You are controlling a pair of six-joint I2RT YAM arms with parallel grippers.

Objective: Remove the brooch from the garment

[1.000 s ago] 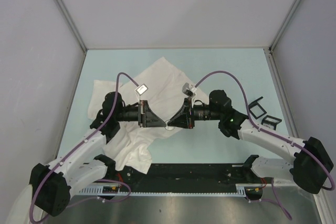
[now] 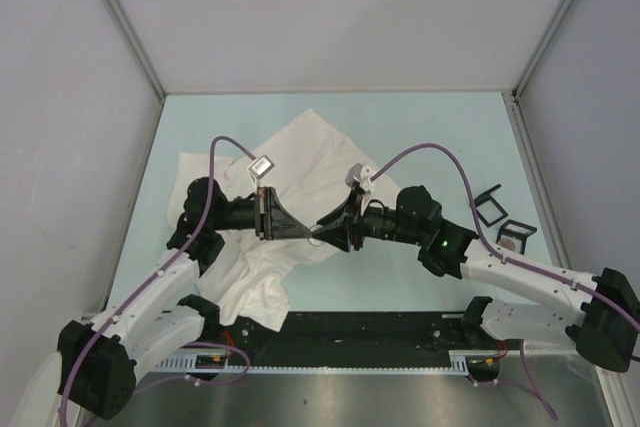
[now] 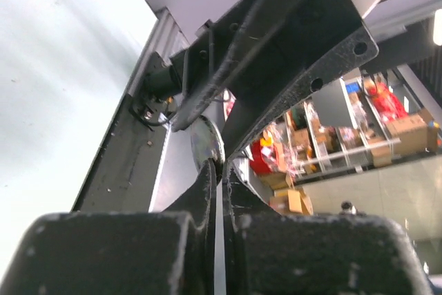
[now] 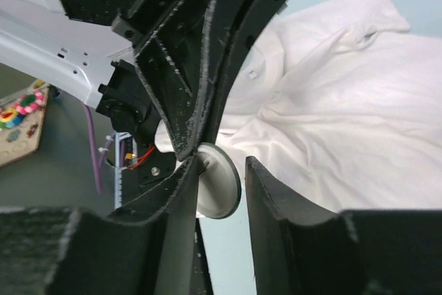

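Observation:
A round silver brooch is between the two grippers, held at its edge by the tips of my left gripper [image 2: 303, 231], whose fingers are closed on it in the left wrist view [image 3: 218, 176]. My right gripper [image 2: 326, 231] is part open around the brooch, its fingertips [image 4: 254, 177] at the disc's rim. The white garment [image 2: 300, 147] lies spread on the table below and behind both arms; the brooch appears lifted apart from it.
Two small black-framed items [image 2: 515, 238] lie at the right of the light blue table [image 2: 450, 127]. Walls border the table on three sides, and the front edge has a dark strip.
Both grippers have shifted slightly left in the top view. My right gripper's fingers appear somewhat more spread around the brooch than before.

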